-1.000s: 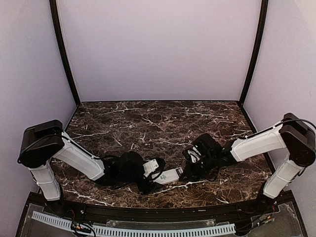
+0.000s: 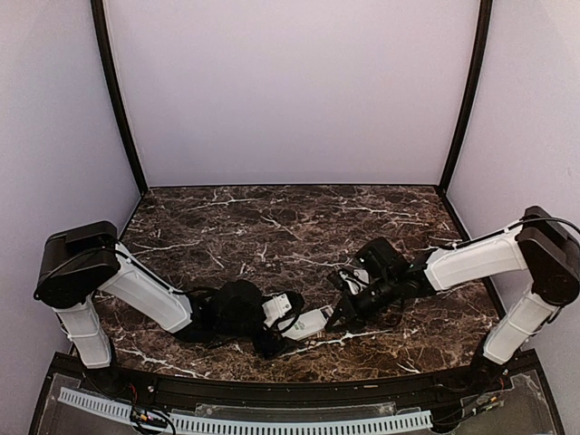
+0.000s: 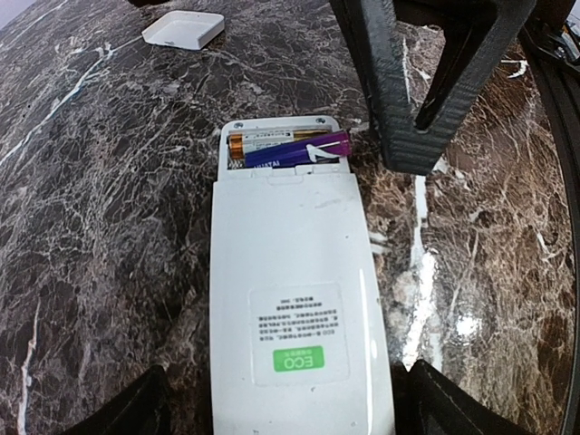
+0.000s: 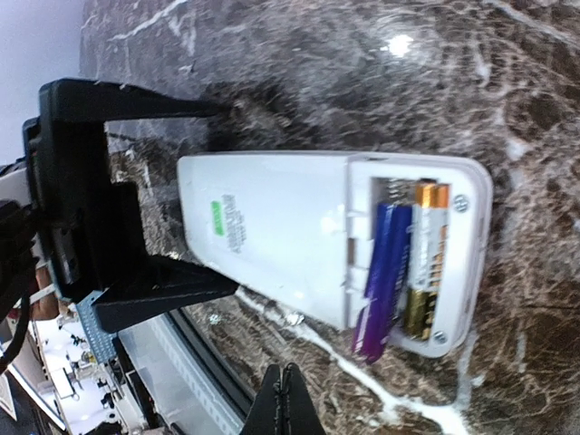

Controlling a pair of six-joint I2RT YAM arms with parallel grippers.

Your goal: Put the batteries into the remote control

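Observation:
The white remote control [image 3: 294,245] lies on the marbled table with its battery compartment uncovered. Inside, a gold-and-white battery [image 4: 426,258] lies flat in its slot. Beside it a blue-purple battery [image 4: 386,272] is tilted, its purple end sticking out over the compartment's edge. My left gripper straddles the remote's other end, open, with gaps between its fingers and the remote's sides. My right gripper is shut with nothing visible between its fingertips; in the left wrist view it stands close to the purple battery end.
A small white cover [image 3: 184,29] lies on the table beyond the remote. The back of the table [image 2: 290,213] is clear. Both arms reach in low from the sides, their grippers close together around the remote, near the front edge.
My right gripper has shifted slightly left toward the remote's compartment end. The left arm and the remote look unmoved.

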